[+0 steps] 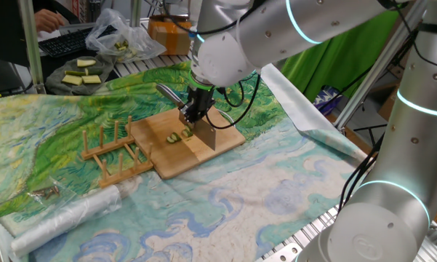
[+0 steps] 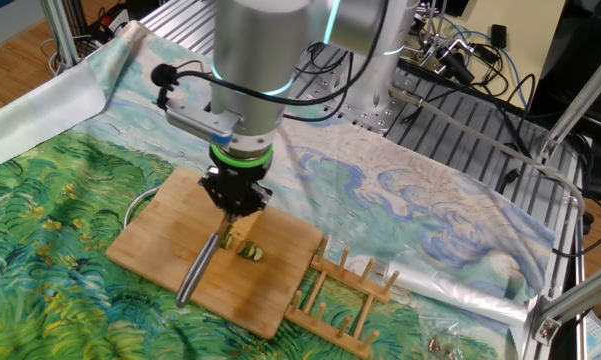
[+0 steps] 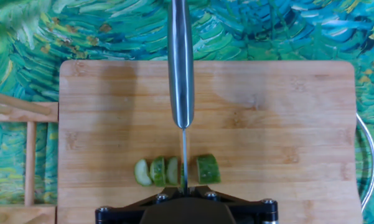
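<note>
My gripper is shut on a knife, its grey metal handle (image 3: 181,62) pointing away over the wooden cutting board (image 3: 280,124). Edge-on in the wrist view, the blade (image 3: 185,152) stands between cucumber slices (image 3: 157,171) on the left and a thicker cucumber piece (image 3: 208,169) on the right. A thin green sliver shows right beside the blade. From exterior view 1 the broad blade (image 1: 203,137) hangs upright over the board; whether its edge touches the wood cannot be made out. The second exterior view has the handle (image 2: 202,265) sloping over the board.
A wooden peg rack (image 1: 118,160) adjoins the board's side. Beyond it lies a rolled plastic bag (image 1: 67,218). At the back, a dark bag (image 1: 76,78) holds cut vegetable pieces. The patterned cloth (image 1: 254,196) in front of the board is bare.
</note>
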